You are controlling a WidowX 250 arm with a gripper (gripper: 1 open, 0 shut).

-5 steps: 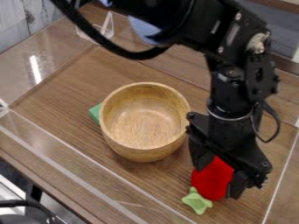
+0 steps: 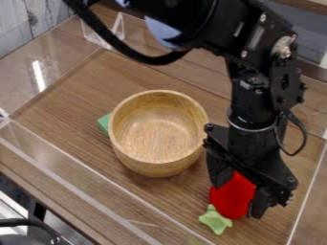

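Note:
My black gripper [image 2: 243,177] is low on the right, over a red object [image 2: 230,196] on the wooden table. Its dark fingers reach down around the red object's upper part and sides; whether they touch it I cannot tell. A small pale green object [image 2: 215,220] lies just below and left of the red one.
A wooden bowl [image 2: 156,110] stands left of the gripper, with a green object [image 2: 106,124] partly hidden at its left. A clear container [image 2: 105,21] is at the back left. The table's left part is open.

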